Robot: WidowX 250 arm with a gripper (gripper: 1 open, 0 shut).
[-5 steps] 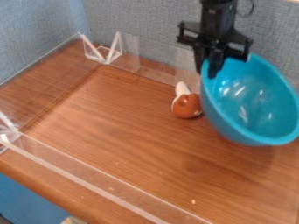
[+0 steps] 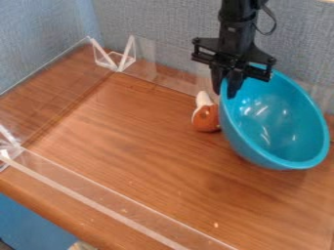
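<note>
My black gripper (image 2: 229, 76) hangs from the top of the view, shut on the rim of a large turquoise bowl (image 2: 271, 127), which is tilted with its inside facing the camera. Left of the bowl, partly behind it, an orange-brown object (image 2: 205, 119) with a white top sits on the wooden table; I cannot tell exactly what it is.
The wooden table (image 2: 117, 146) is clear at the left and front. Clear plastic walls edge it, with white brackets (image 2: 113, 61) at the back left and at the left side. A grey wall stands behind.
My gripper and the bowl have shifted slightly left over the last second. The orange-brown object stays in place.
</note>
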